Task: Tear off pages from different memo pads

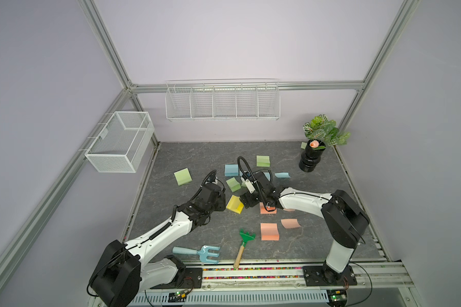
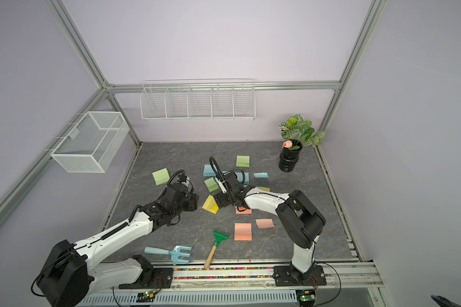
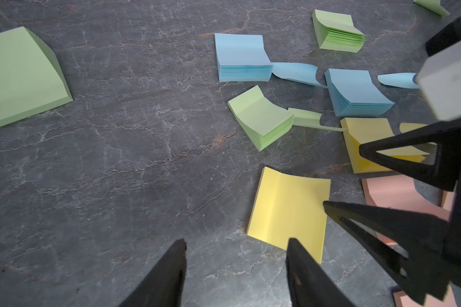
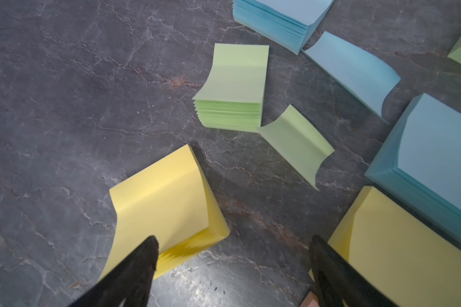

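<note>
Memo pads and curled loose sheets lie on the dark tabletop. A yellow pad [image 3: 286,207] sits between my grippers, with a green pad [image 4: 230,81], blue pads [image 3: 240,56] and a second yellow pad [image 4: 399,255] beyond. Pink pads [image 1: 269,231] lie toward the front right. My left gripper is open, empty, left of the near yellow pad. My right gripper is open over the table between the two yellow pads, nothing seen between its fingers; it intrudes at the right of the left wrist view.
A blue hand fork [image 1: 194,251] and green rake [image 1: 245,236] lie at the front. A potted plant [image 1: 309,161] stands back right. Wire baskets [image 1: 118,148] hang on the walls. The left rear table is mostly clear around a green pad [image 1: 182,176].
</note>
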